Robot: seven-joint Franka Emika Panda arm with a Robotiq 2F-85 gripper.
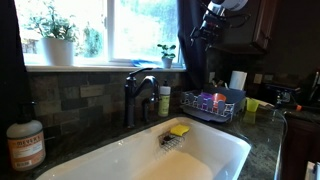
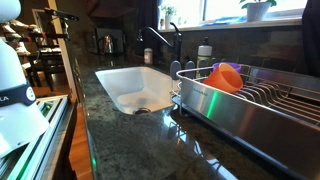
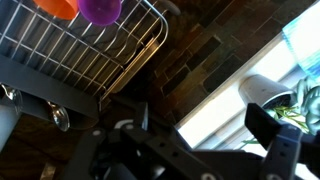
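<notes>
High above the counter, my gripper [image 1: 203,33] hangs beside the dark upper cabinet. In the wrist view the gripper stands open, its dark fingers wide apart with nothing between them. Well below it is a wire dish rack [image 2: 232,106] on the counter. An orange cup [image 2: 224,77] lies tipped in that rack, with a purple cup [image 3: 99,9] next to it. Both cups are apart from the gripper and partly cut off at the top of the wrist view.
A white sink [image 2: 135,88] with a black faucet [image 1: 130,98] adjoins the rack. At its corner sits a yellow sponge [image 1: 180,129]. A soap bottle [image 1: 26,145] stands at left, another bottle [image 1: 165,100] behind the sink. Potted plants [image 1: 57,45] line the windowsill.
</notes>
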